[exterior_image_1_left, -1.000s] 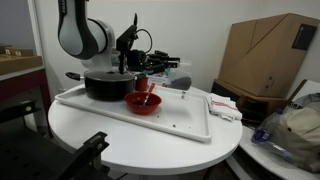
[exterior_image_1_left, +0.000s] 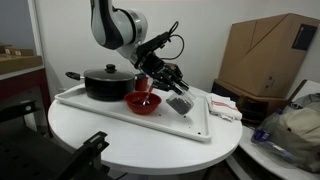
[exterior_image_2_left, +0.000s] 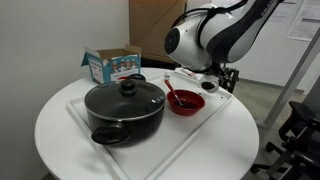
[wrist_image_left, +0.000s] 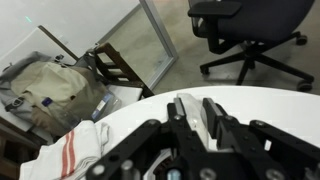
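My gripper (exterior_image_1_left: 179, 88) is shut on a pale, see-through cup (exterior_image_1_left: 181, 103). The cup is tilted over the white tray (exterior_image_1_left: 200, 128), to the right of a red bowl (exterior_image_1_left: 143, 103); whether it touches the tray is unclear. A red-handled utensil (exterior_image_2_left: 172, 89) leans in the bowl. In the wrist view, part of the pale cup (wrist_image_left: 190, 112) shows between the dark fingers. Inside the cup is a dark, grainy filling. A black lidded pot (exterior_image_2_left: 125, 108) occupies the tray's other end.
A folded white towel with red stripes (wrist_image_left: 80, 150) lies at the table edge beyond the tray. Behind the pot, in the second exterior view, sits a blue-and-orange box (exterior_image_2_left: 113, 66). The front part of the round white table (exterior_image_1_left: 120, 145) is clear.
The arm has swung right and lowered. Its gripper has tipped from roughly level to slanting down, taking the cup lower over the tray. Bowl and pot have stayed in place.
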